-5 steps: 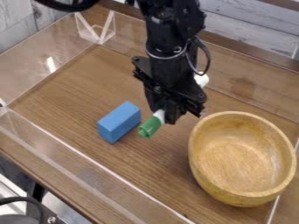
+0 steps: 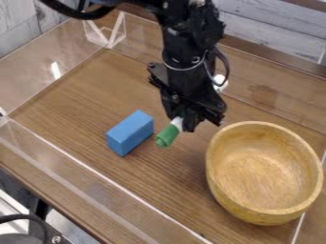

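My black gripper (image 2: 181, 116) hangs over the middle of the wooden tray, shut on a green cylindrical object (image 2: 167, 135) that slants down to the lower left from its fingers. A blue block (image 2: 130, 132) lies just left of the green object. A tan wooden bowl (image 2: 264, 162) sits to the right of the gripper. The fingers are dark, and their grip on the object is partly hidden.
A small white object (image 2: 218, 81) lies behind the arm, partly hidden. Bare tray floor (image 2: 76, 114) is free at the left and in front. Clear low walls edge the tray.
The gripper and green object have shifted very slightly upward in the view over the last second. The block and bowl have stayed put.
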